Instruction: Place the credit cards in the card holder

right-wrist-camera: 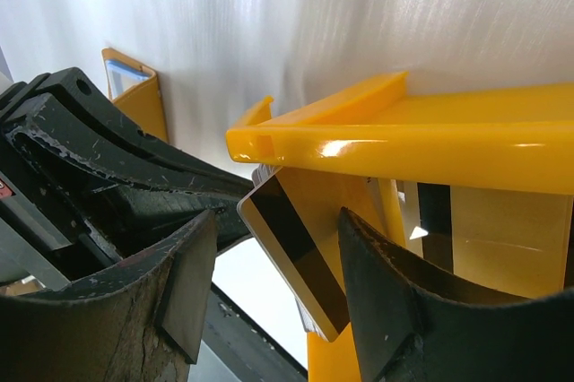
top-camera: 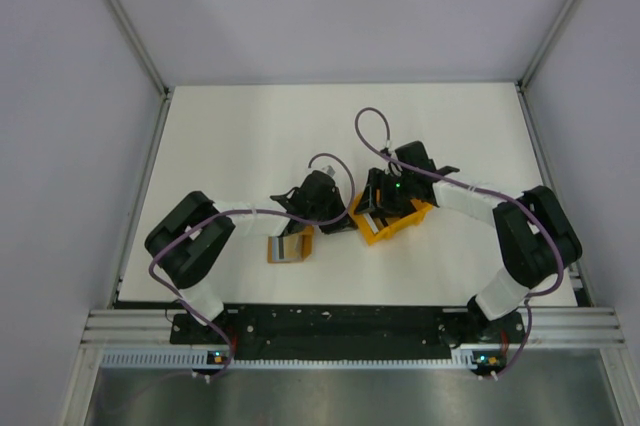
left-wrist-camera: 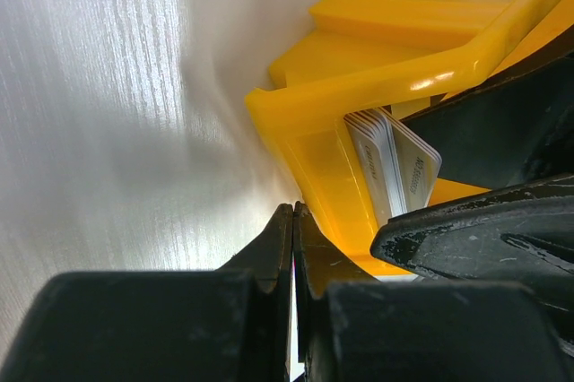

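The yellow card holder (top-camera: 372,236) stands mid-table between both arms. At its end nearest the left arm, a stack of cards (left-wrist-camera: 386,160) sits in a slot behind the end wall. From the right wrist view, the front card (right-wrist-camera: 289,213) shows a dark stripe and leans at a slant, its lower part hidden. My right gripper is open, its fingers on either side of the stack's near end; whether they touch it I cannot tell. My left gripper is shut, tips close against the outside of the end wall, nothing showing between its fingers.
An orange-brown tray (top-camera: 287,249) with something blue and white in it lies left of the holder, under the left arm. More cards (right-wrist-camera: 437,212) show in the holder's other slots. The table's far side (top-camera: 260,126) is clear.
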